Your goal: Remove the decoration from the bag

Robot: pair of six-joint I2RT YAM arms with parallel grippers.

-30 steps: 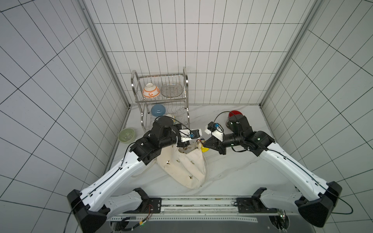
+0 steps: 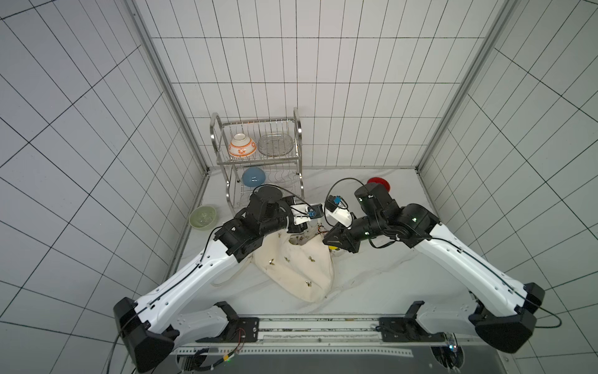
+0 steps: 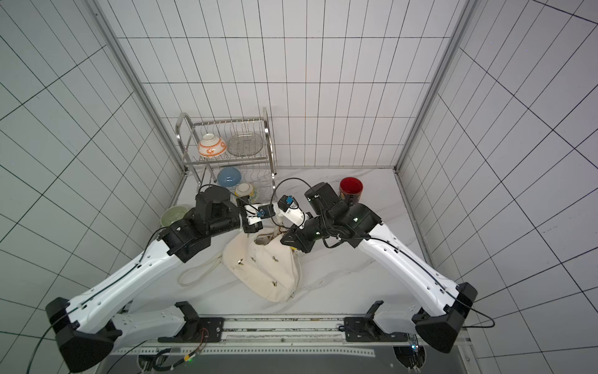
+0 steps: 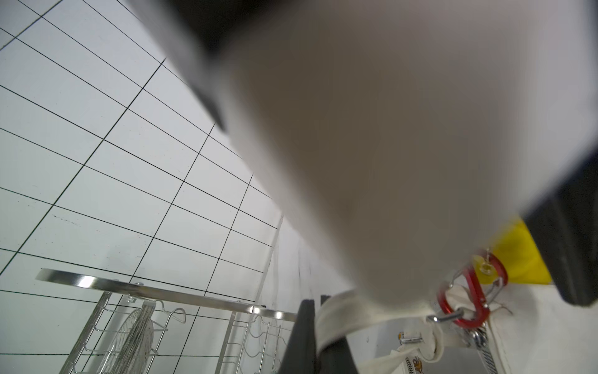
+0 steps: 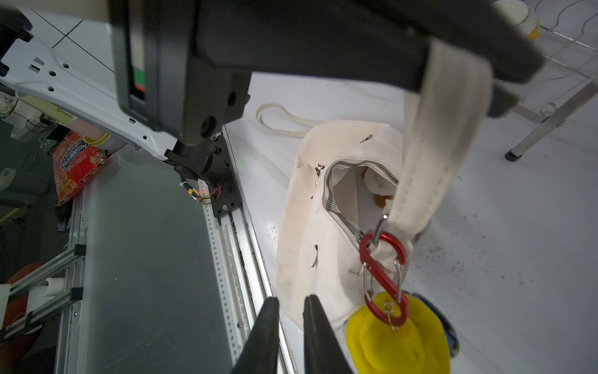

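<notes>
The cream bag (image 2: 292, 265) lies on the counter with its zip open. Its strap (image 5: 445, 131) is pulled upward, pinched in my left gripper, which is shut on it. From the strap's ring hangs a red S-shaped carabiner, also visible in the left wrist view as a red clip (image 4: 476, 290). A yellow soft decoration (image 5: 398, 342) dangles from that clip. My right gripper is part open beside the decoration, to its left in its own wrist view, with nothing between its fingers. In the top left view its wrist mostly covers the decoration.
A steel dish rack (image 2: 255, 162) with bowls stands behind the left arm. A green bowl (image 2: 203, 217) sits at left, and a red cup (image 3: 350, 187) is behind the right arm. The counter's right front is clear.
My right gripper has moved left and slightly toward the front, now covering most of the yellow decoration in the top left view. The left gripper stays almost in place, shifting only slightly.
</notes>
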